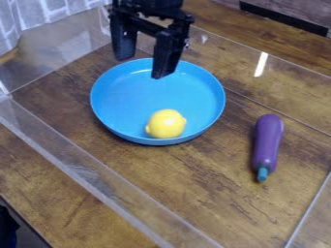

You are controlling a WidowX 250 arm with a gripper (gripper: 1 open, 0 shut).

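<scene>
My gripper (146, 48) hangs at the top centre over the back of a blue plate (123, 102), its two dark fingers standing apart with nothing seen between them. A yellow round object, like a lemon (165, 123), lies on the front right of the plate. A purple eggplant (266, 145) with a teal tip lies on the wooden table to the right of the plate.
The wooden table (155, 194) is clear at the front and upper right. A transparent strip or edge runs along the left and front left, and another along the lower right.
</scene>
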